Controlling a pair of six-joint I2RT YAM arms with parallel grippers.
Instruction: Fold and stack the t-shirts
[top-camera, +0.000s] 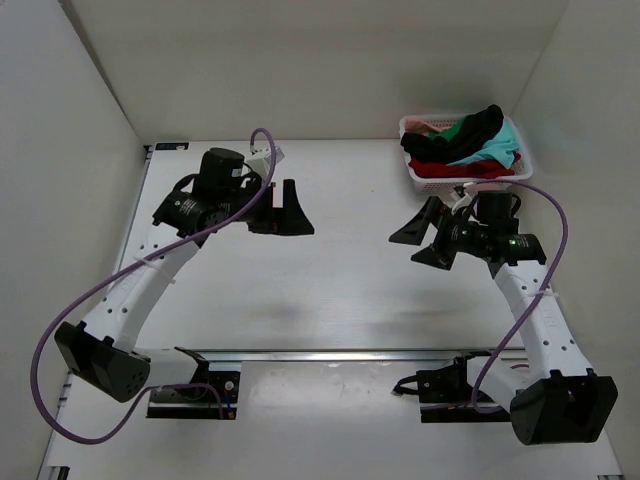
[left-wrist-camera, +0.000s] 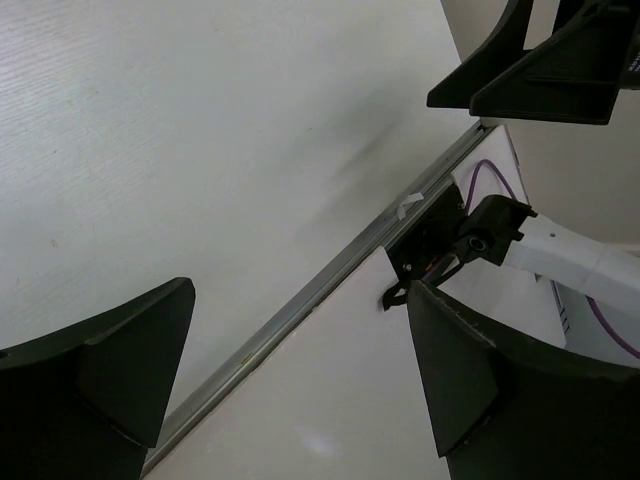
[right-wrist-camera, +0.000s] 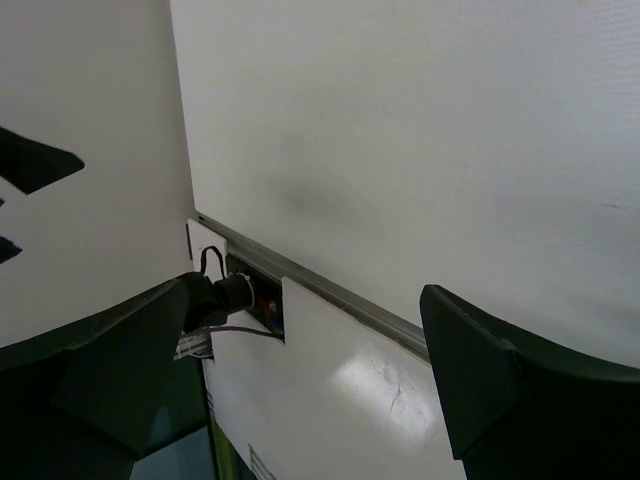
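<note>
Crumpled shirts fill a white basket (top-camera: 449, 186) at the back right of the table: a black shirt (top-camera: 462, 140), a red shirt (top-camera: 455, 169), a light blue shirt (top-camera: 497, 149), and bits of green and pink cloth. Over the left part of the table hangs my left gripper (top-camera: 294, 208), its fingers open and empty. My right gripper (top-camera: 412, 246) is also open with nothing between its fingers, in front of the basket and to its left. Both wrist views show wide-apart fingers (left-wrist-camera: 110, 370) (right-wrist-camera: 500, 390) and only bare surface between them.
The white table (top-camera: 340, 290) is bare between the arms, with no cloth lying on it. A metal rail (top-camera: 330, 355) runs across its front. Pale walls stand at the back and both sides. Purple cables (top-camera: 150, 258) loop along each arm.
</note>
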